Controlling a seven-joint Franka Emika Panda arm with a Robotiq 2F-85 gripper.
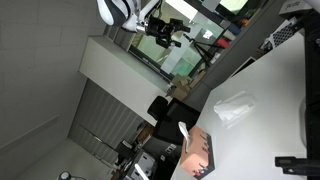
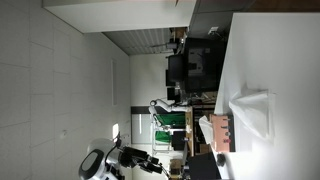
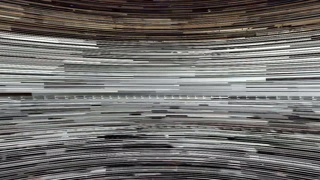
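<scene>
A box of tissues, orange-pink with a white tissue poking from its opening, stands on the white table. Beside it lies a loose crumpled white tissue. In the second exterior view, the loose tissue is next to the box. High above and away from both hangs my gripper, at the end of the white arm. It is small and dark there, so whether its fingers are apart does not show. The wrist view is only streaked noise; no fingers or objects can be made out.
Both exterior views are turned on their side. A black fixture sits at the table's edge in the first exterior view. Office chairs and screens stand in the background. Much of the white tabletop is bare.
</scene>
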